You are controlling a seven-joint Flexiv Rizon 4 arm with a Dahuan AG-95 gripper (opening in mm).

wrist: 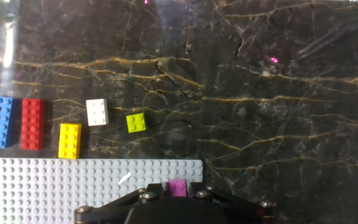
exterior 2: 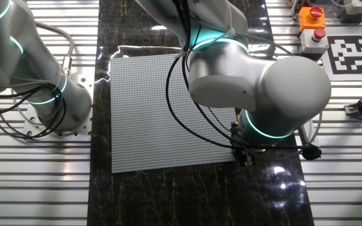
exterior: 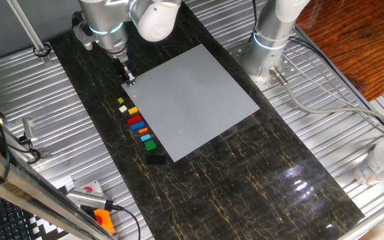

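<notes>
In the wrist view a purple brick (wrist: 177, 186) sits between the gripper's fingertips, with a finger close against each side. My gripper (exterior: 131, 81) is shut on it, over the far left corner of the grey baseplate (exterior: 192, 100). Whether the brick touches the plate's studs cannot be told. Off the plate's edge lie a lime brick (wrist: 136, 122), a white brick (wrist: 96, 112), a yellow brick (wrist: 69, 140), a red brick (wrist: 32, 124) and a blue brick (wrist: 1, 122). The arm mostly hides the gripper in exterior view 2.
Further along that row are an orange brick (exterior: 143, 130), a light blue brick (exterior: 146, 138), a green brick (exterior: 150, 145) and a black piece (exterior: 156, 160). The lower part of my own arm (exterior: 265, 53) stands beyond the plate. The plate's surface looks bare apart from a small white mark.
</notes>
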